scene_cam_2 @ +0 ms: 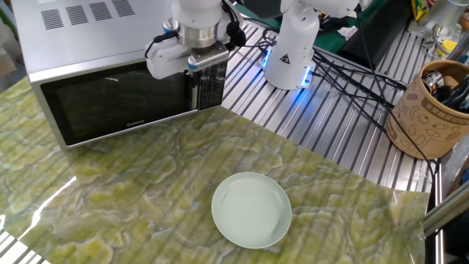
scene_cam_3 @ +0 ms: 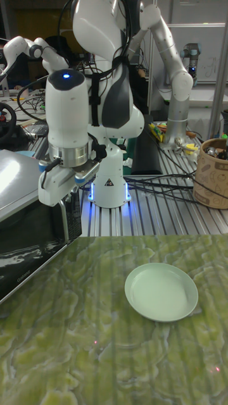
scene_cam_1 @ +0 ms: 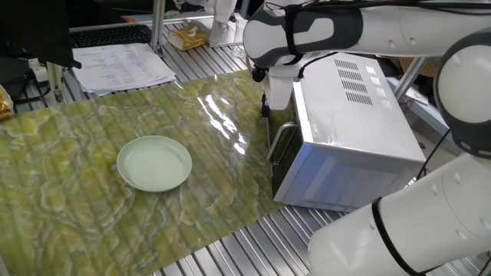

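A silver microwave (scene_cam_1: 357,115) stands with its dark glass door (scene_cam_2: 121,103) shut. Its upright handle (scene_cam_1: 282,142) shows along the front. My gripper (scene_cam_1: 266,112) hangs just in front of the door, and a dark fingertip points down close to the handle in exterior view 1. From exterior view 2, the white gripper body (scene_cam_2: 170,60) covers the upper front edge by the control panel (scene_cam_2: 213,86). Whether the fingers are apart, or touch the handle, is hidden. A pale green plate (scene_cam_1: 155,164) lies empty on the green marbled mat (scene_cam_1: 69,207), well away from the gripper.
A brown bucket of tools (scene_cam_2: 425,121) stands beyond the mat on the slatted metal table (scene_cam_2: 344,136). Papers (scene_cam_1: 123,67) and a keyboard (scene_cam_1: 111,36) lie at the far edge. The mat around the plate is clear. Cables run behind the robot's base (scene_cam_3: 110,185).
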